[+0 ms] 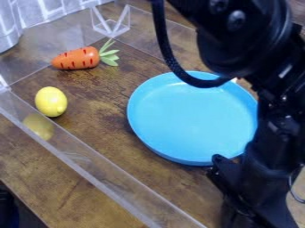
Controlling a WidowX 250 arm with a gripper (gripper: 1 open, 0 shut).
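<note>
A blue plate (179,116) lies on the wooden table (107,160). To its left sit a yellow lemon-like toy (52,101) and, farther back, an orange toy carrot (77,59) with green leaves. The black arm comes down along the right side over the plate's edge. Its gripper (238,200) is low at the bottom right, just in front of the plate and partly cut off by the frame. Its fingertips are too dark to tell how they stand or whether anything is between them.
A clear plastic wall (95,174) runs diagonally along the left, with more clear panels at the back. A grey-and-white patterned cloth hangs at the top left. Bare table lies between the lemon and the plate.
</note>
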